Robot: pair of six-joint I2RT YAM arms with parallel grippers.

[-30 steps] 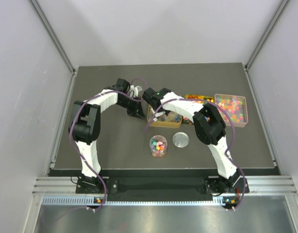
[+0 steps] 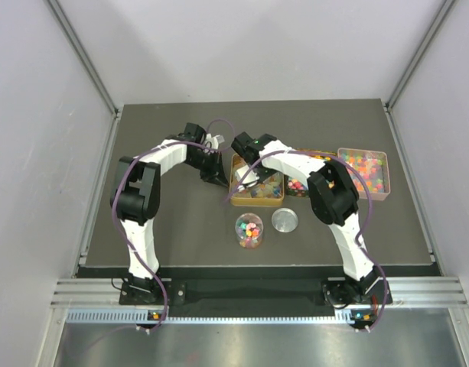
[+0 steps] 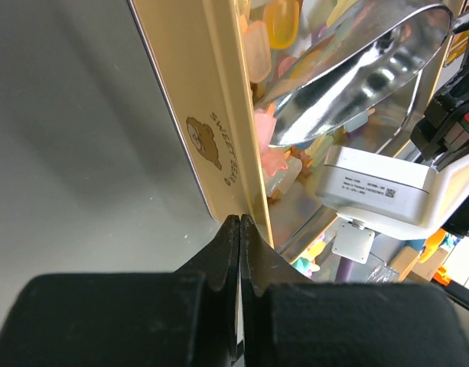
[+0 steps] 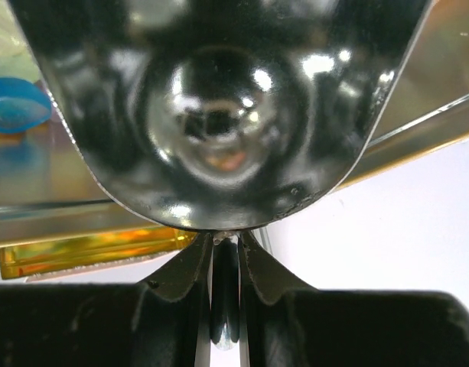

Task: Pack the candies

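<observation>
A tan box (image 2: pixel 255 200) with a bear print holds candies; in the left wrist view its near wall (image 3: pixel 196 92) rises beside my left gripper, shut, with nothing seen between its fingers. A shiny metal scoop (image 3: pixel 341 92) is down in the box among candies. In the right wrist view my right gripper is shut on the scoop (image 4: pixel 226 130), whose bowl fills much of that view.
A round candy jar (image 2: pixel 249 234) and a round lid (image 2: pixel 284 220) stand in front of the box. To the right are an orange candy box (image 2: pixel 295 185) and a pink box of candies (image 2: pixel 378 176). The table's left is clear.
The right arm has shifted slightly rightward over the box with the scoop, and the tan box has moved a little toward the front. The left arm has barely moved.
</observation>
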